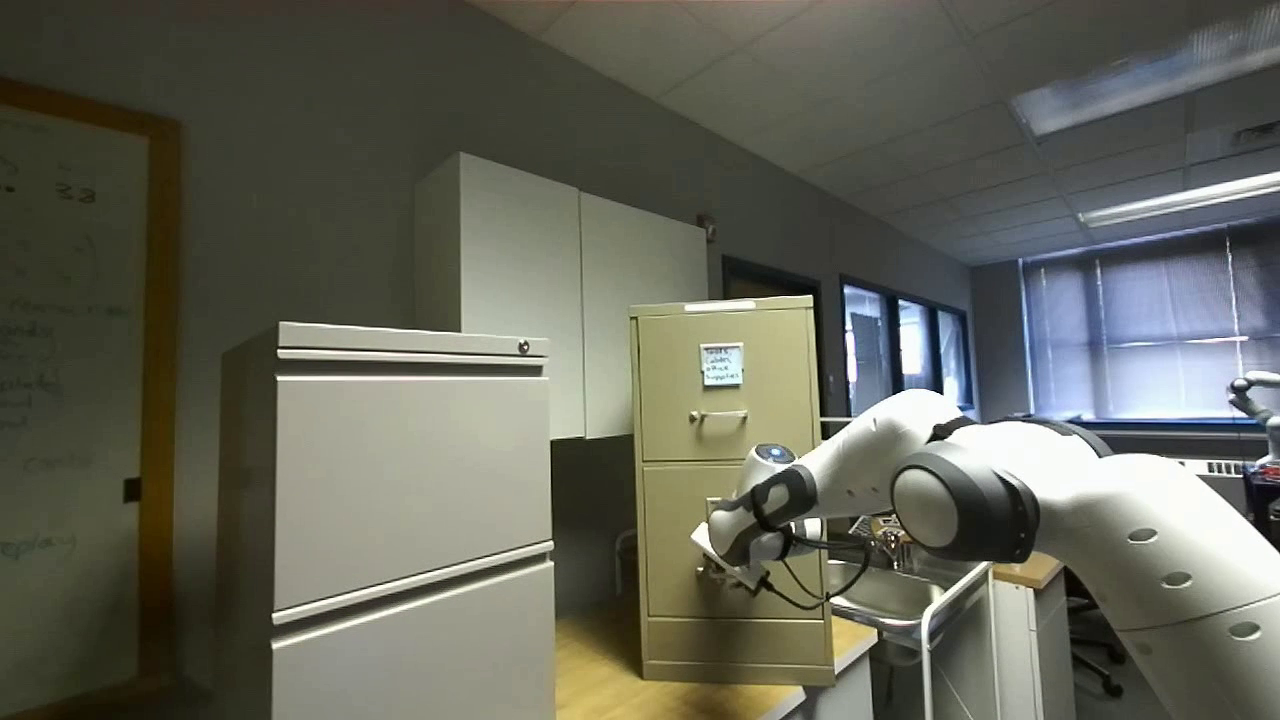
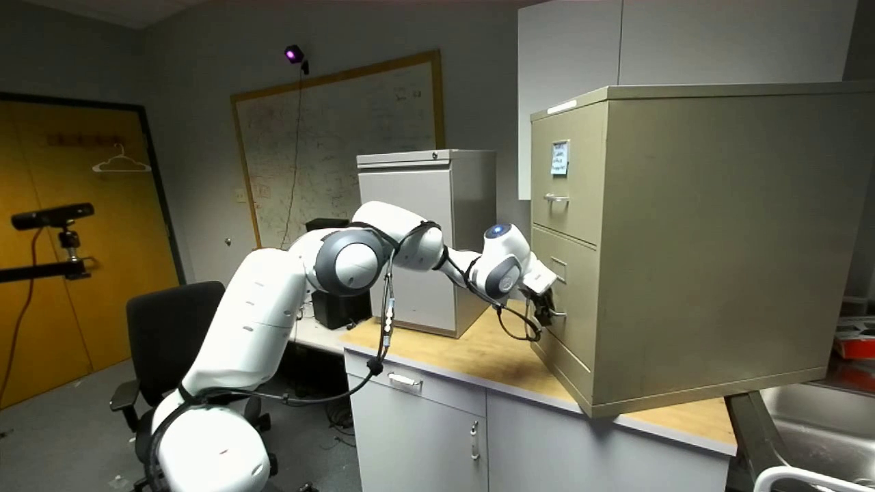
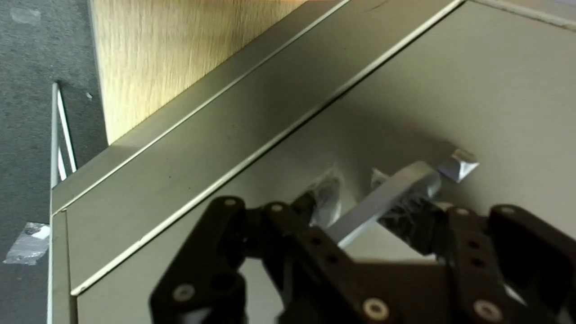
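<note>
The lower drawer [image 2: 584, 283] of a tan filing cabinet [image 1: 728, 330] is closed. Its silver bar handle [image 3: 380, 202] runs diagonally across the wrist view, with the near end hidden behind my dark gripper. My gripper is at this handle, its fingers apart on either side of the bar. Gaps show between the bar and the plastic-looking fingertips [image 3: 327, 200]. In exterior view 2 the gripper [image 2: 543, 307] reaches the lower drawer's front from the left; the fingers are too small to make out there.
The upper drawer [image 1: 672, 360], with a label and its own handle [image 1: 720, 415], is closed. A grey cabinet [image 1: 414, 480] stands to the left. The tan cabinet rests on a wooden countertop [image 2: 508, 361], with a sink [image 1: 882, 594] alongside. Open floor lies before the counter.
</note>
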